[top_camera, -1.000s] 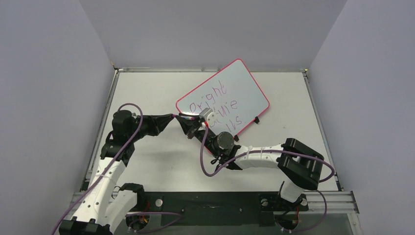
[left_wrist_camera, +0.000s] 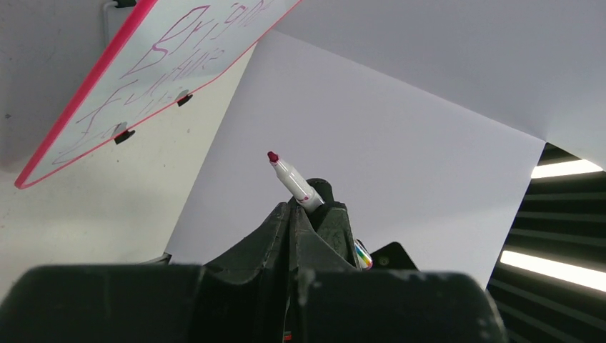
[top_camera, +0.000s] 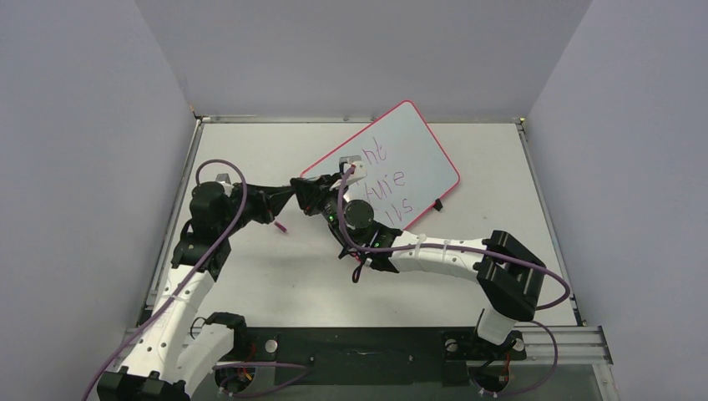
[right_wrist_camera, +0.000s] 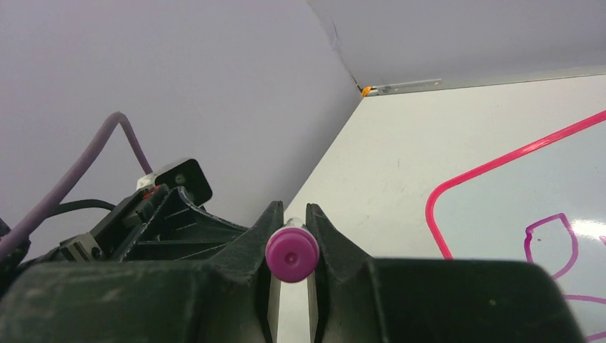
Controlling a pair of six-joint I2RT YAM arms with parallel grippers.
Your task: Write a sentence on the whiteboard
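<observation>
A slim marker with a white body point(left_wrist_camera: 293, 180) and a bare dark-red tip is gripped by my right gripper point(top_camera: 302, 197). Its round pink end point(right_wrist_camera: 292, 254) faces the right wrist camera between the fingers. Close beside, almost meeting it in the top view, my left gripper point(top_camera: 289, 191) is shut; nothing shows between its fingers in the left wrist view. A small pink piece, like a marker cap point(top_camera: 280, 226), appears below the left gripper, apart from its fingertips. The red-rimmed whiteboard point(top_camera: 407, 138) lies tilted behind, bearing several lines of handwriting, partly hidden by my right arm.
Black clips point(top_camera: 438, 205) sit along the whiteboard's lower right edge. Bare white table point(top_camera: 275, 284) stretches in front of the board and to its right. Grey walls point(top_camera: 643, 192) enclose the sides and back. Purple cables loop over both arms.
The marker no longer bridges the two grippers in the top view. My right gripper has shifted up and slightly left, covering more writing. The small pink piece has appeared below the left gripper.
</observation>
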